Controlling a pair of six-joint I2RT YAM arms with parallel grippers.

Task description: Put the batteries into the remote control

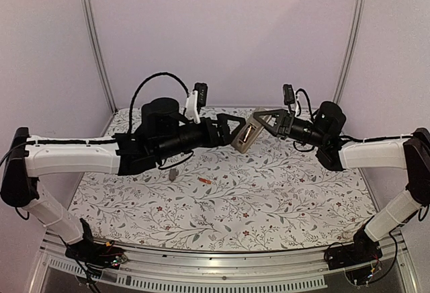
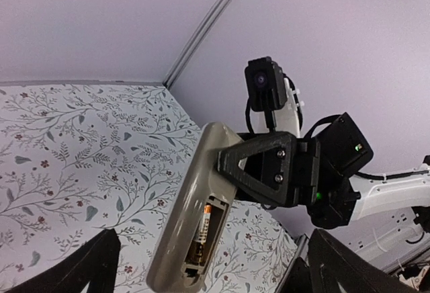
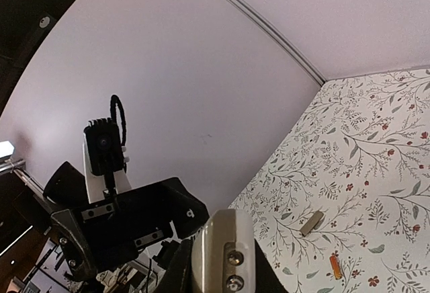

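Note:
The beige remote control [image 1: 244, 141] is held tilted in mid-air by my right gripper [image 1: 269, 121], which is shut on its upper end. In the left wrist view the remote [image 2: 168, 246] faces me with its compartment open and a battery [image 2: 202, 229] lying inside along one side; part of the compartment looks empty. My left gripper [image 1: 232, 128] stands open just left of the remote, holding nothing. An orange battery [image 1: 204, 180] lies on the patterned table, also in the right wrist view [image 3: 335, 265].
A small grey-beige piece [image 1: 173, 174], likely the remote's cover, lies on the table left of the orange battery. Walls bound the back and sides. The table's front and middle are otherwise clear.

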